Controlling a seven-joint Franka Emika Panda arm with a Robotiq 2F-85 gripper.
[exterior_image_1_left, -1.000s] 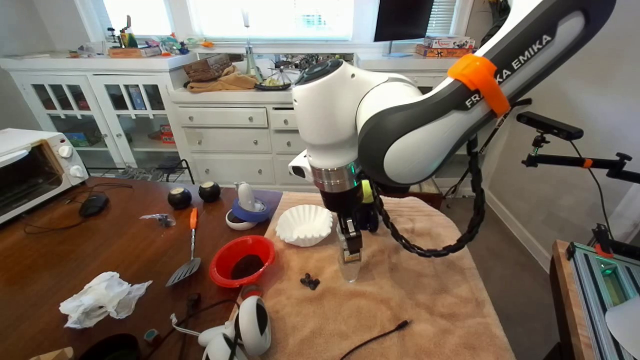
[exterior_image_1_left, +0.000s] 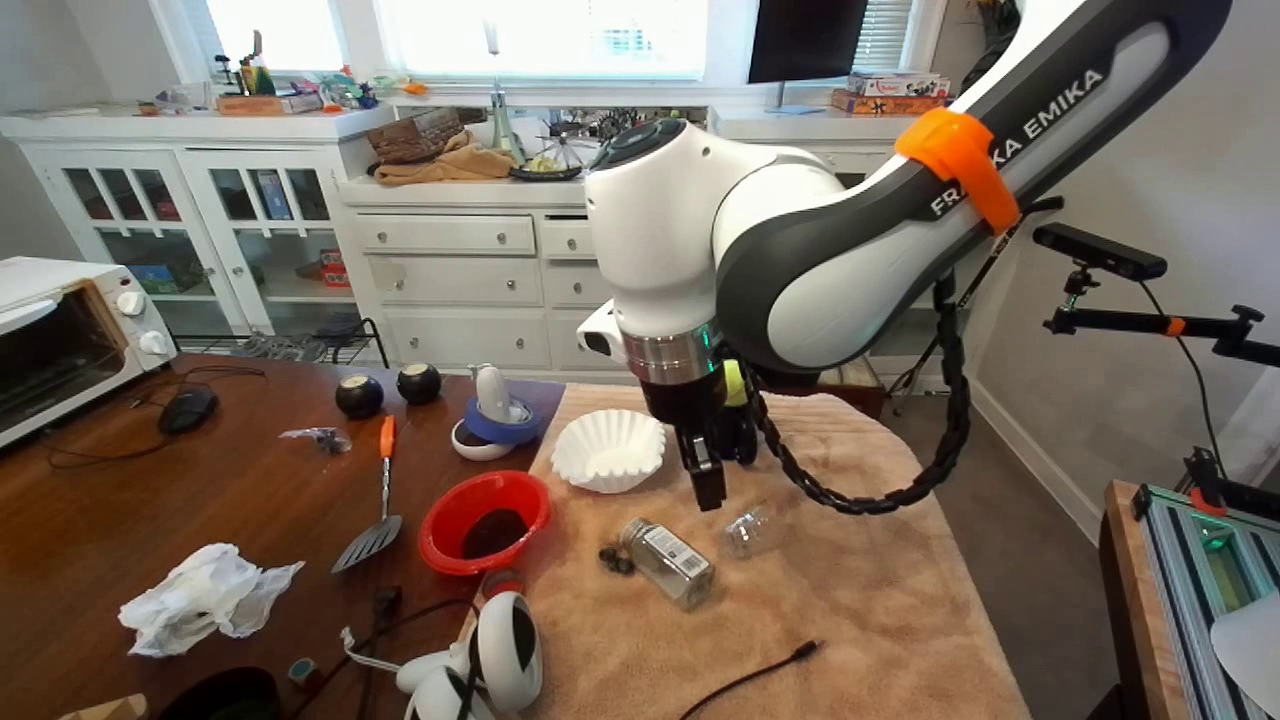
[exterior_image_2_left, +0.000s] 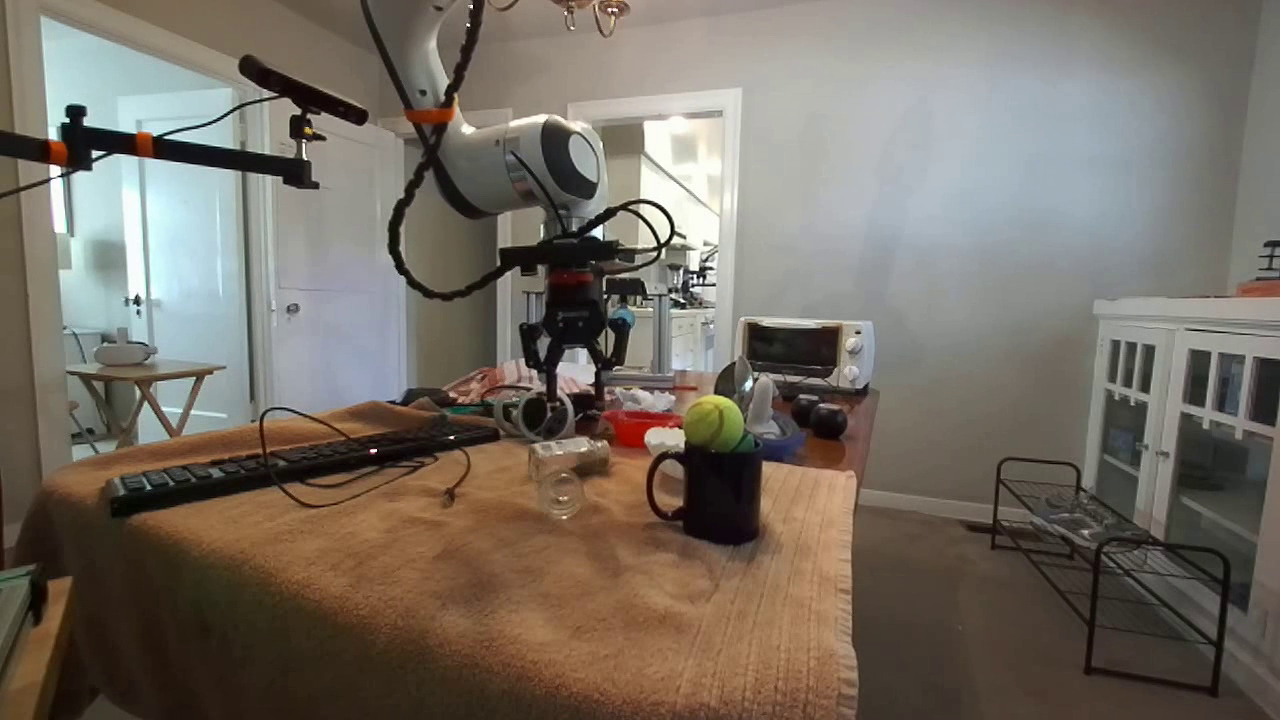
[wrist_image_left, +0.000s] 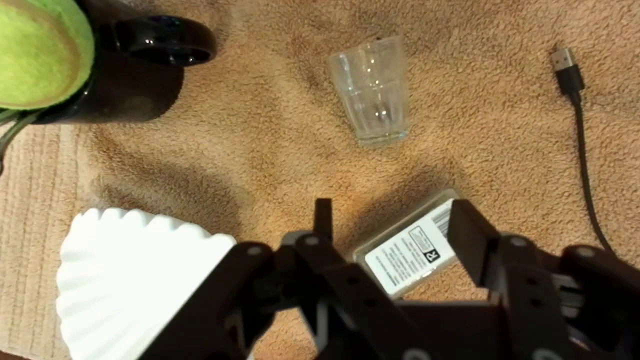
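Observation:
A clear rectangular jar with a white label (wrist_image_left: 411, 246) lies on its side on the tan towel, beneath my gripper. The fingers stand apart, one finger (wrist_image_left: 322, 219) left of the jar and the other finger (wrist_image_left: 471, 240) overlapping its upper right end in the wrist view. In exterior view 1 the gripper hangs above the jar (exterior_image_1_left: 667, 562), clear of it, with nothing held. A small clear glass (wrist_image_left: 373, 90) lies on its side nearby, toward the dark mug side. Small dark pieces (exterior_image_1_left: 615, 559) sit at the jar's mouth.
A white fluted bowl (exterior_image_1_left: 608, 450) and a red bowl (exterior_image_1_left: 456, 528) stand close by. A black mug (exterior_image_2_left: 723, 492) holds a tennis ball (exterior_image_2_left: 714, 422). A USB cable (wrist_image_left: 579, 132) and a keyboard (exterior_image_2_left: 300, 462) lie on the towel.
The jar was in the gripper, above or inside the upright glass. Now jar and glass lie apart on the towel, both toppled. The gripper has opened; the arm has barely moved.

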